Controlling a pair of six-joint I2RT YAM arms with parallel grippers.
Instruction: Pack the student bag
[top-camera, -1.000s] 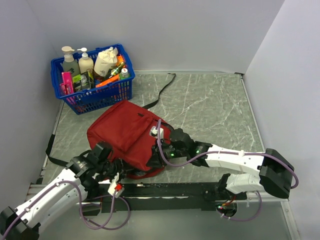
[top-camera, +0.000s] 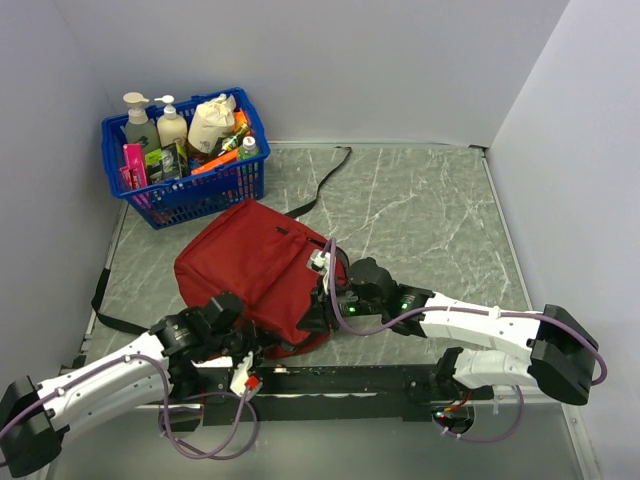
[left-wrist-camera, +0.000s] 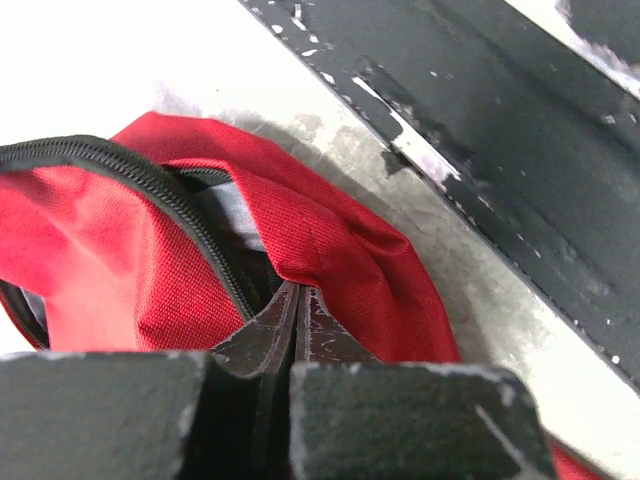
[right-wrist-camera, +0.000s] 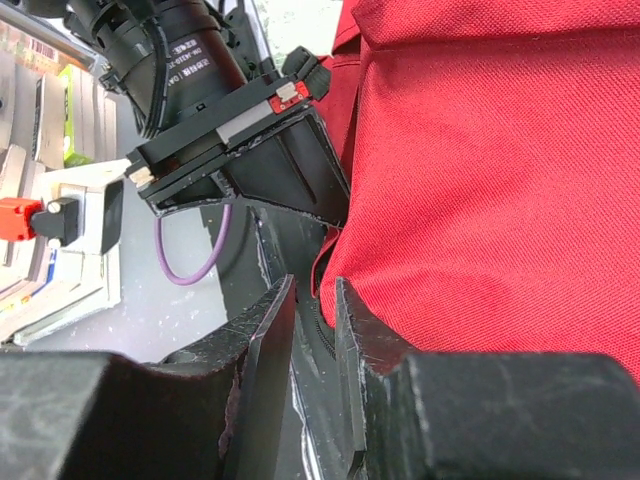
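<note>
The red bag (top-camera: 250, 262) lies on the table in the top view, its mouth towards the front edge. My left gripper is shut, its tips against the red cloth beside the black zipper (left-wrist-camera: 165, 190); whether any cloth is pinched cannot be told. In the right wrist view, my right gripper stands part open at the bag's corner, with the red cloth edge showing in the gap; whether it lies inside the fingers or beyond them is unclear. The left gripper's body reaches in behind that cloth.
A blue basket (top-camera: 195, 198) with bottles, a pink pack and other goods stands at the back left. Black straps (top-camera: 322, 185) trail from the bag. A dark rail (top-camera: 340, 380) runs along the front edge. The right side of the table (top-camera: 430, 220) is clear.
My left gripper has shifted right along the front of the bag. The right arm has moved slightly to the right, and the bag has stayed nearly in place.
</note>
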